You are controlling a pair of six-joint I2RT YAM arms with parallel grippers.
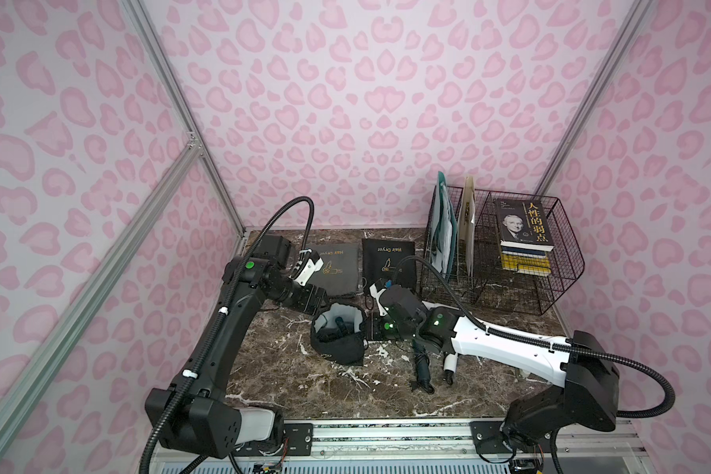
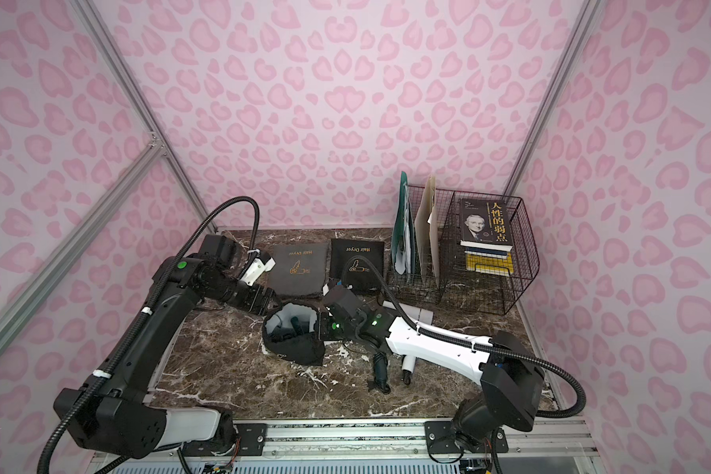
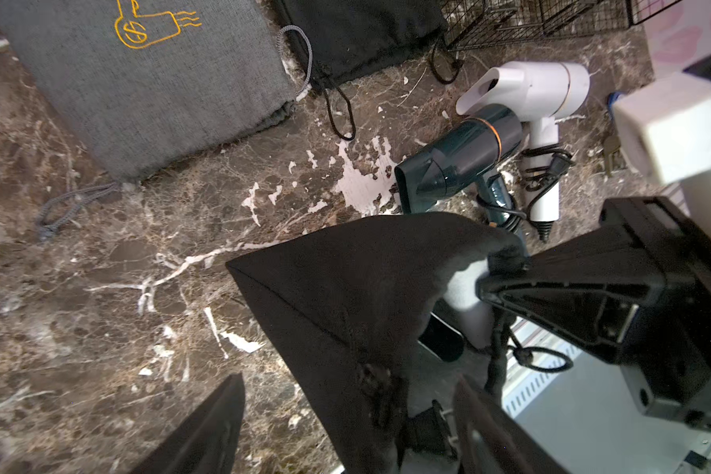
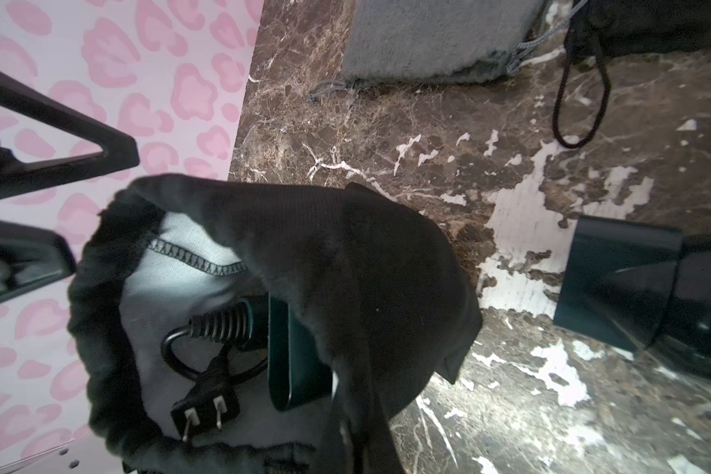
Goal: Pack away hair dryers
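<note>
An open black drawstring bag [image 1: 337, 347] holds a dark hair dryer and its plug [image 4: 205, 410]. My open left gripper [image 1: 314, 300] is above its left side. My right gripper [image 1: 375, 325] is at the bag's right rim; in the right wrist view the rim cloth runs down between its fingertips, and it looks shut. To the right lie a dark green hair dryer [image 3: 442, 166] and a white one [image 3: 529, 87]. Flat at the back are a grey bag [image 2: 296, 276] and a black bag [image 2: 355, 276], both printed "Hair Dryer".
A wire rack [image 1: 561, 252] with books [image 1: 521, 221] and upright folders [image 1: 442, 221] fills the back right. The marble table [image 1: 268, 363] is clear at the front left. Pink patterned walls enclose the space.
</note>
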